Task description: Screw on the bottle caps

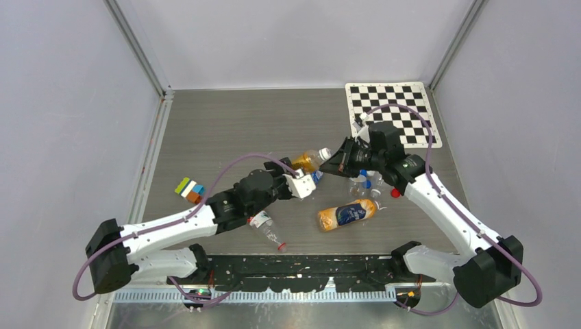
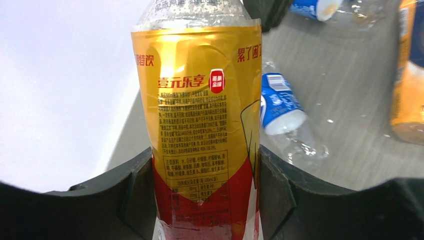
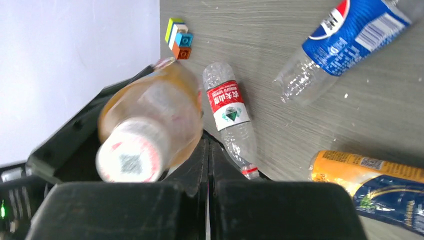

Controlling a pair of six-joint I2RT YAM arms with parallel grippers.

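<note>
My left gripper is shut on the yellow and red bottle, which fills the middle of the left wrist view. In the right wrist view that bottle's white cap sits over its mouth, off to the left of my fingers; how tightly it sits I cannot tell. My right gripper is shut, its fingers together with nothing between them. From above, the bottle tilts with its white cap close by the right gripper's tips.
On the table lie a red-labelled bottle, a Pepsi bottle and an orange bottle. Toy bricks sit at left, a checkerboard at back right. A loose red cap rests at right.
</note>
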